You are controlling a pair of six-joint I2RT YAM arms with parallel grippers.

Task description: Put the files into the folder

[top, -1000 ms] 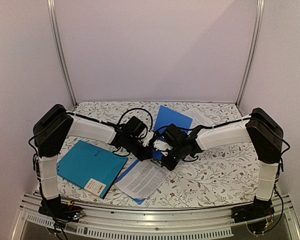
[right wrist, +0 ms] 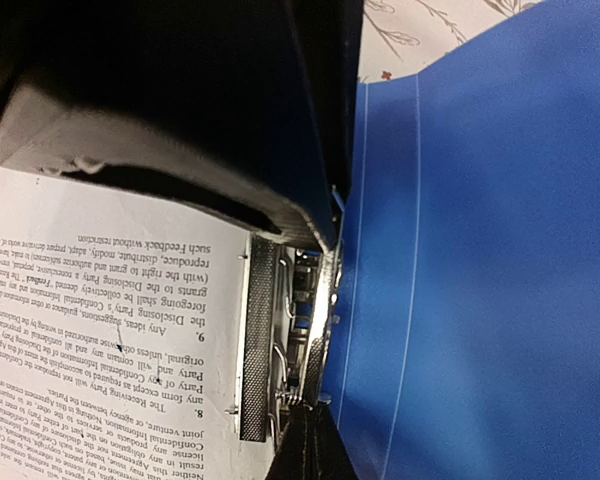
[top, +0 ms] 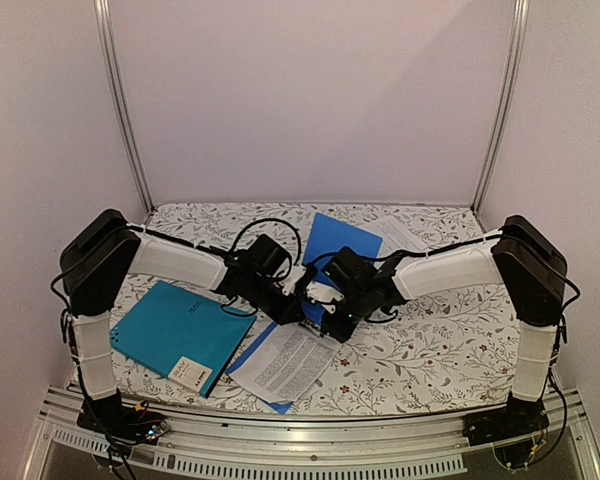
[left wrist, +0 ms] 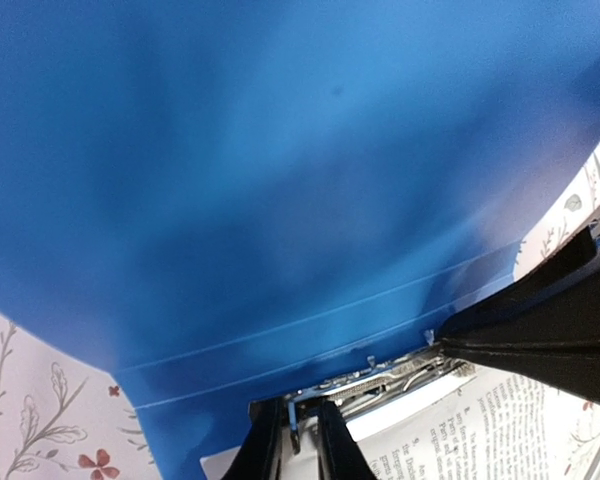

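The blue folder (left wrist: pixel 310 170) lies open in the middle, with printed sheets (top: pixel 280 365) on its near half at the metal clip (right wrist: pixel 257 335). My left gripper is at one end of the clip, fingers slightly apart around its metal piece; whether it grips cannot be told. My right gripper is shut at the clip's other end, nothing clearly between its fingers. In each wrist view the other gripper's black body covers part of the clip.
A teal folder (top: pixel 180 330) with a label lies at the left. More paper (top: pixel 400 230) lies at the back right. The front right of the patterned table is clear.
Since about a second ago my left arm has shifted very slightly toward the front left, and the blue folder with it.
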